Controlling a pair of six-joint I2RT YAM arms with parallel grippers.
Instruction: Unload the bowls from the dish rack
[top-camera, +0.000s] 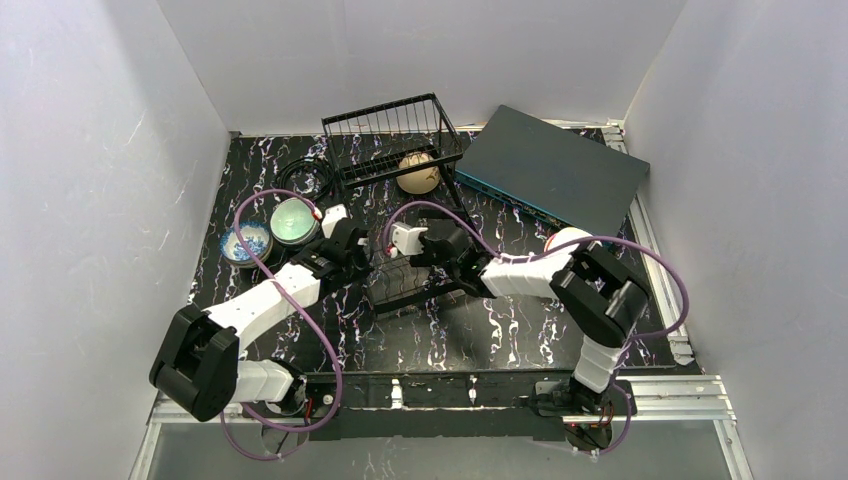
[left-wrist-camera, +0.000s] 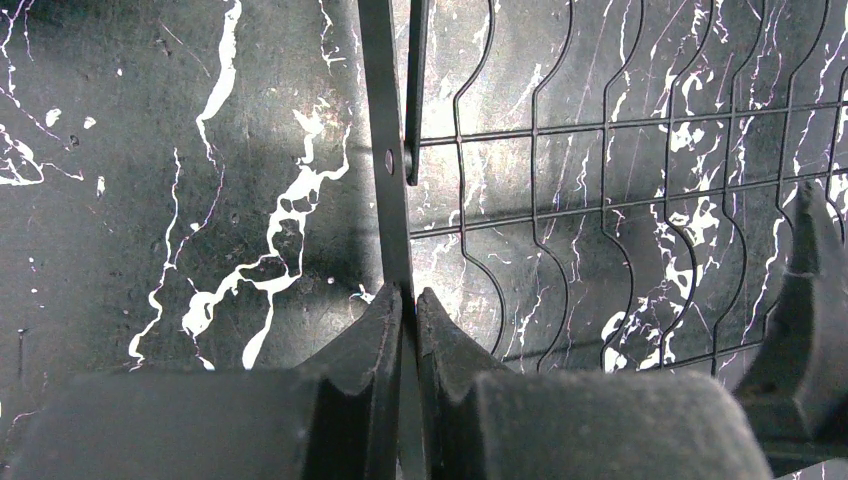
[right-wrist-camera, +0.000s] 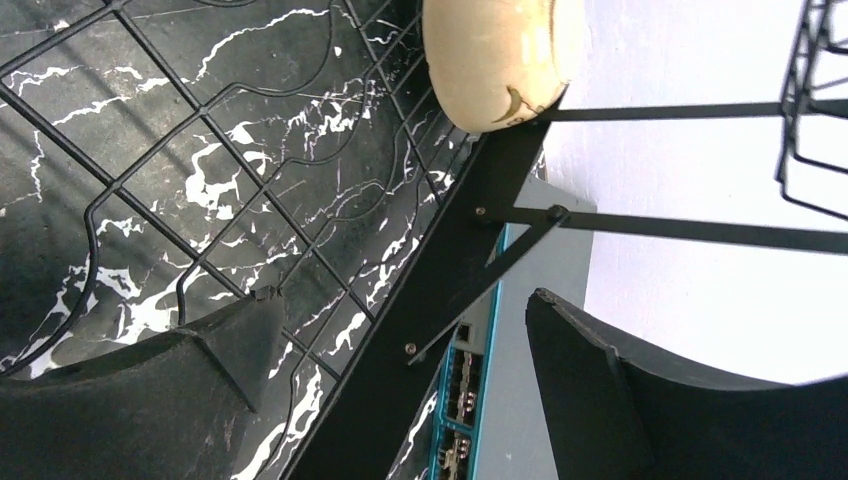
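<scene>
The black wire dish rack (top-camera: 408, 299) stands mid-counter. At its back sits a cream bowl (top-camera: 419, 176), the only one I can see in the rack; the right wrist view shows that bowl (right-wrist-camera: 495, 65) near the top, beyond the fingertips. My left gripper is shut on the flat black side bar (left-wrist-camera: 385, 160) of the rack. Over the rack's wire floor, my right gripper stands open with its fingers wide apart and nothing held, short of the bowl. Left of the rack are a green bowl (top-camera: 293, 220) and a blue-patterned bowl (top-camera: 246, 243).
A coiled black cable (top-camera: 304, 178) lies behind the green bowl. A large dark flat box (top-camera: 560, 170) fills the back right. Something round and white (top-camera: 566, 237) sits partly behind the right arm. The front counter strip is clear.
</scene>
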